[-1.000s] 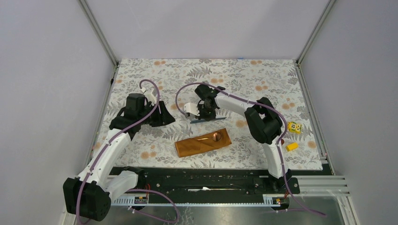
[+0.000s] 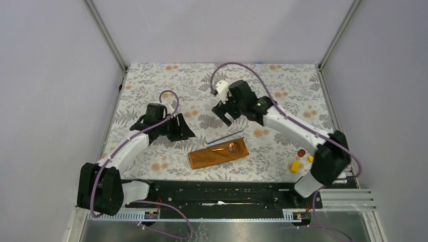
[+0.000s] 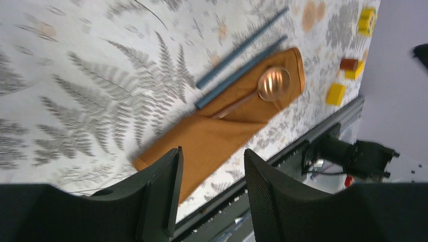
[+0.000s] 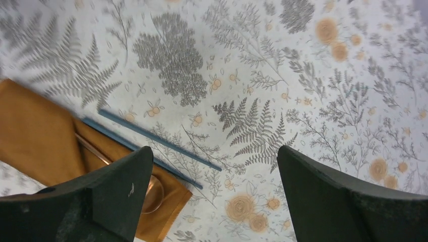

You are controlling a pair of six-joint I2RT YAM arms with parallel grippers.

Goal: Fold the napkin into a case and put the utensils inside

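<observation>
The brown napkin (image 2: 208, 161) lies folded as a pocket near the table's front. A copper spoon (image 3: 273, 84) rests on it, bowl exposed, handle running under the flap. Two blue chopsticks lie outside the pocket opening. The nearer chopstick (image 4: 166, 169) runs along the napkin's back edge; the farther chopstick (image 4: 159, 139) lies on the cloth just behind, a narrow gap between them. My right gripper hangs over the table behind them, wide open and empty. Left of the napkin, my left gripper is open, nothing between its fingers.
Yellow blocks (image 2: 295, 166) and a brown cylinder (image 2: 301, 153) sit at the right front, partly hidden by the right arm. A black rail (image 2: 217, 189) borders the table's front. Behind the chopsticks the patterned cloth is clear.
The chopsticks, between the right fingers a second ago, have come down toward the napkin and lie apart, released. My right gripper has opened and moved back. The left has shifted slightly right.
</observation>
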